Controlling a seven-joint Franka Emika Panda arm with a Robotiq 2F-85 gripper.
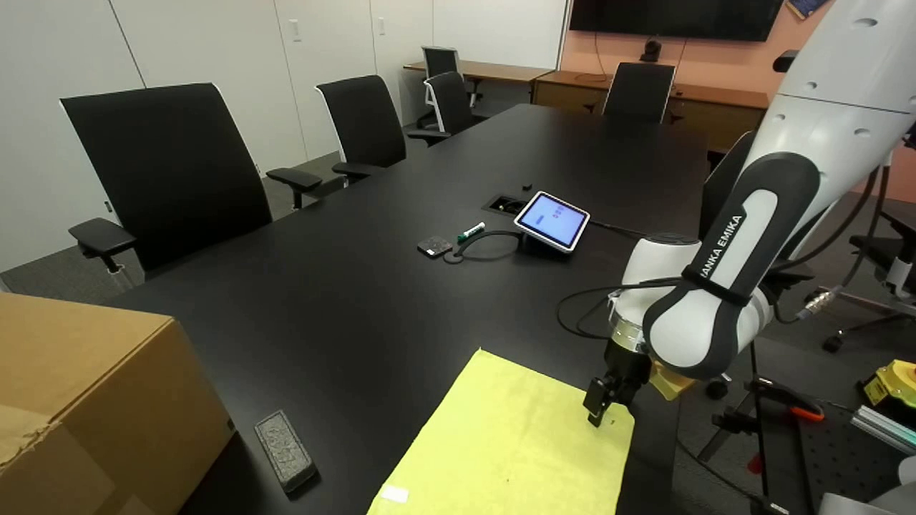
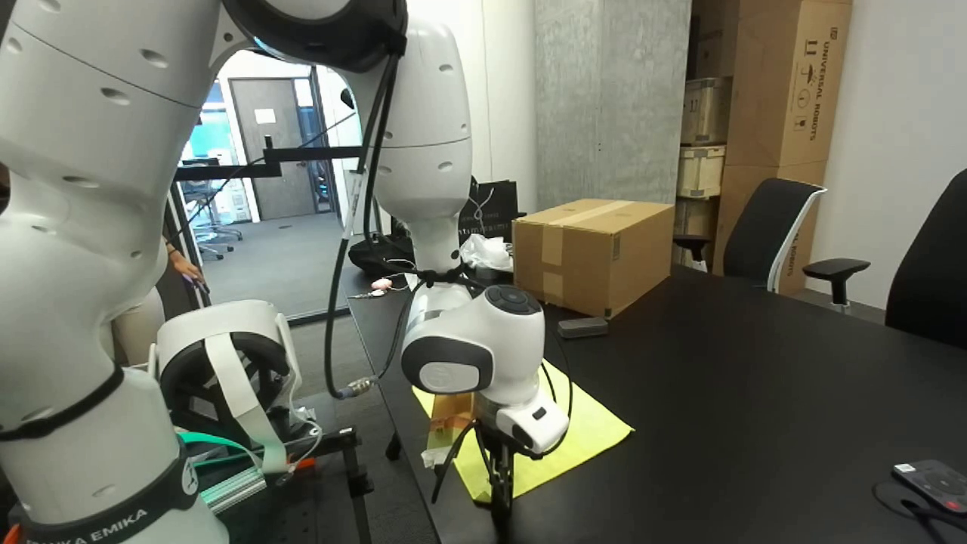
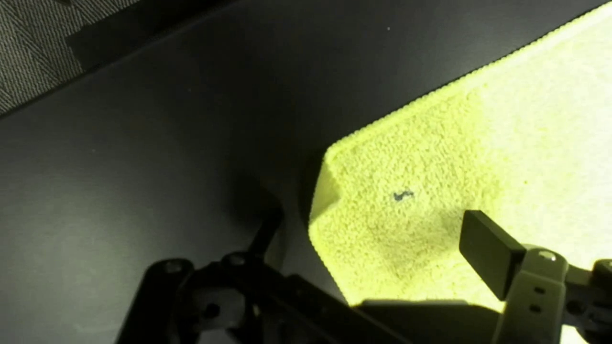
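Note:
A yellow cloth lies spread on the black table. In the wrist view its near corner shows a small turned-up fold at the edge and a short dark mark. My gripper is open above this corner; one finger is over bare table, the other over the cloth. The cloth's turned-up corner is visible between them. Exterior view 1 puts the gripper low at the cloth's right corner; whether the fingertips touch it I cannot tell. In exterior view 2 the arm hides part of the cloth.
A cardboard box and a grey eraser stand left of the cloth. Farther back are a tablet, a green marker and a small black device. The table's edge runs close to the cloth corner. Mid-table is clear.

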